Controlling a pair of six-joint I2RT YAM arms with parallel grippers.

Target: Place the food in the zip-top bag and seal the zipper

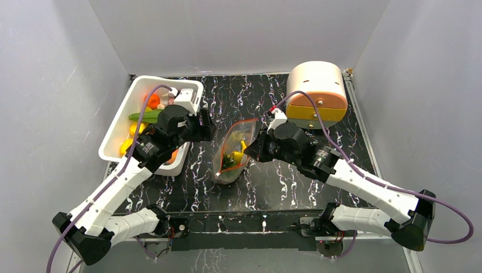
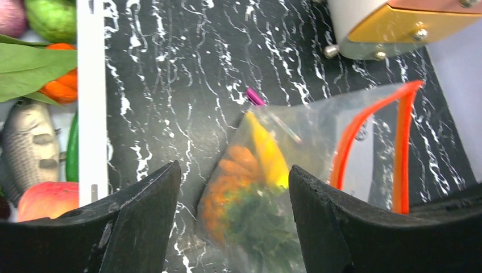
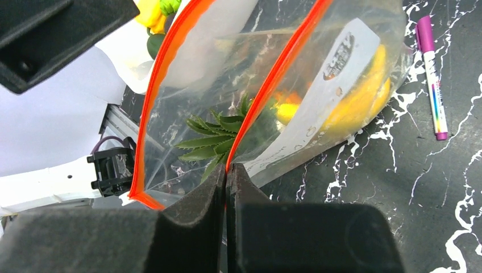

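Observation:
A clear zip top bag (image 1: 229,175) with an orange rim (image 3: 277,68) stands mid-table, its mouth gaping. Inside it show a yellow food piece (image 2: 266,149), orange pieces (image 2: 230,179) and a green spiky plant (image 3: 213,139). My right gripper is shut on the bag's orange rim, on the side nearer the right arm. Apart from the bag, on its left in the top view, my left gripper (image 1: 211,126) stands open. Nothing lies gripped between its fingers; the bag shows beyond them in the left wrist view.
At the left a white bin (image 1: 108,145) holds several foods, including an orange one (image 1: 152,101) and a green one (image 1: 149,115). A bread-box-like case (image 1: 315,85) stands at the back right. A purple-capped marker (image 3: 433,79) lies beside the bag. The back middle of the table is clear.

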